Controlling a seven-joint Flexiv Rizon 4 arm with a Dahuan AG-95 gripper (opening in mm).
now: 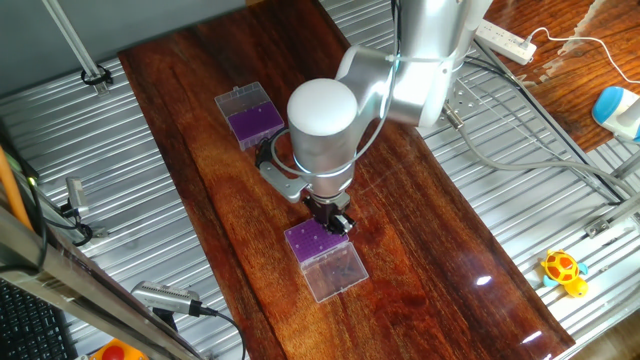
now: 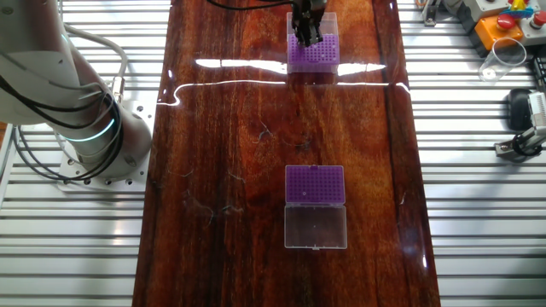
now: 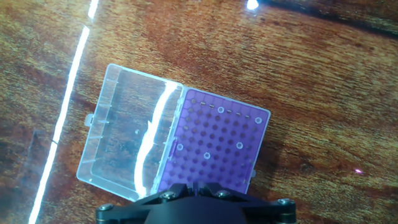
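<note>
A purple tip rack [image 1: 312,238] with a clear lid folded open lies below my gripper [image 1: 342,226]. In the wrist view this rack [image 3: 217,134] shows rows of holes, with several pale rings standing in some of them, and its clear lid [image 3: 124,127] opens to the left. My black fingers come together at the bottom edge of that view, over the rack's near side; the gripper looks shut, with nothing visible between the tips. A second purple rack [image 2: 314,184], also open, lies apart on the board, its holes mostly empty-looking.
Both racks lie on a glossy brown wooden board [image 1: 420,270] with wide clear areas around them. Slatted metal decking [image 2: 478,213] borders it. A clear cup [image 2: 502,60] and a yellow toy turtle [image 1: 563,270] stand off the board.
</note>
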